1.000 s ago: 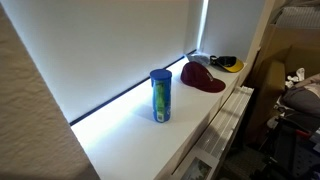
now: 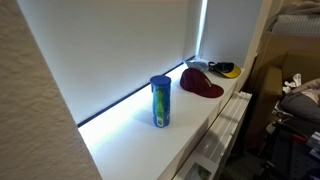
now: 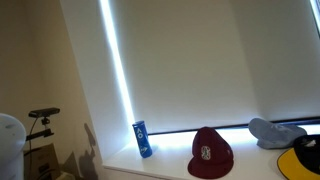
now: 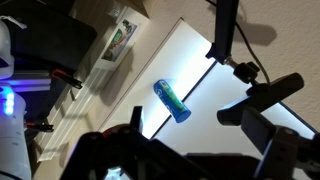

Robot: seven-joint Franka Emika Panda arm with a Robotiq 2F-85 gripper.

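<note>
A blue cylindrical canister [image 2: 161, 103] with a green patch stands upright on the white sill in exterior view 1. In exterior view 2 the same canister [image 3: 142, 139] is left of the caps. The wrist view shows the canister [image 4: 172, 100] beyond my gripper, apart from it. Dark fingers stand wide at left and right, with a gap between them, so it looks open and empty. A maroon cap [image 2: 202, 83] rests farther along the sill. Neither exterior view shows the gripper clearly.
Behind the maroon cap lie a grey cap [image 3: 277, 133] and a black-and-yellow cap [image 3: 301, 160]. A pale blind [image 3: 200, 60] rises behind the sill. Black camera-like gear [image 4: 263, 97] is at right in the wrist view. Bare sill [image 2: 120, 140] lies around the canister.
In exterior view 1 the whole scene sits slightly lower in the picture, and more of the wall shows at left. The canister and caps keep their places on the sill.
</note>
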